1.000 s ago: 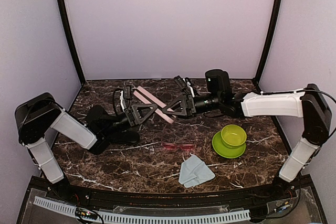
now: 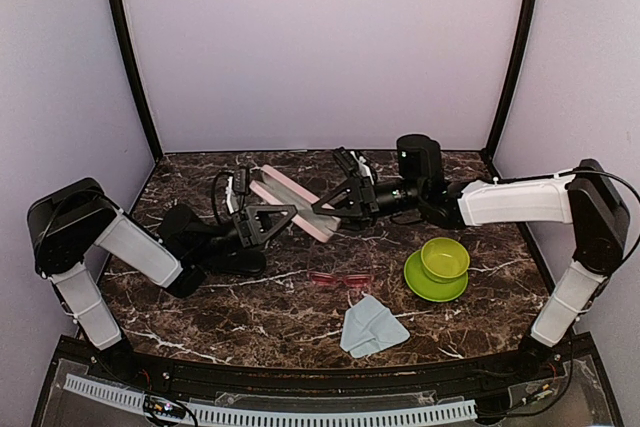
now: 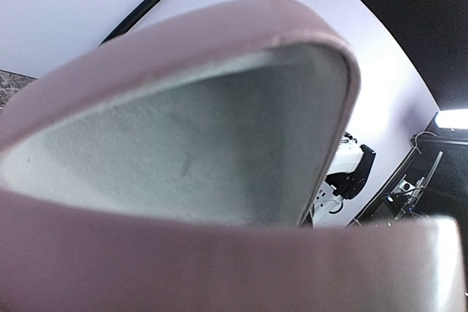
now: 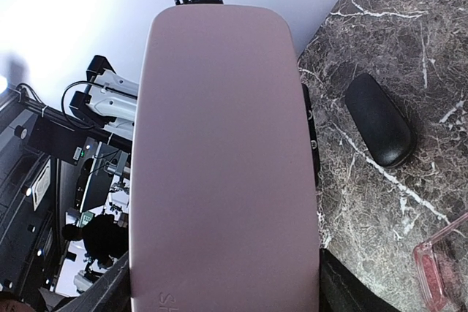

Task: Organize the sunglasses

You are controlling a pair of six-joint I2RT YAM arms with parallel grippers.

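A pink glasses case (image 2: 300, 192) is held in the air between both grippers, its lid parted; its pale lining (image 3: 190, 144) fills much of the left wrist view, and a smooth pink face (image 4: 223, 151) fills the right wrist view. My left gripper (image 2: 275, 217) is shut on the case's left side, my right gripper (image 2: 340, 205) on its right side. Pink sunglasses (image 2: 340, 277) lie on the table below the case, also partly seen in the right wrist view (image 4: 431, 268).
A black case (image 4: 380, 118) lies on the marble table. A green bowl (image 2: 445, 255) on a green plate (image 2: 435, 292) stands at the right, with a pale blue cloth (image 2: 370, 332) at the front. The front left of the table is clear.
The pink case has opened wider, showing more of its inside. My right gripper has shifted slightly down; the table objects lie where they were.
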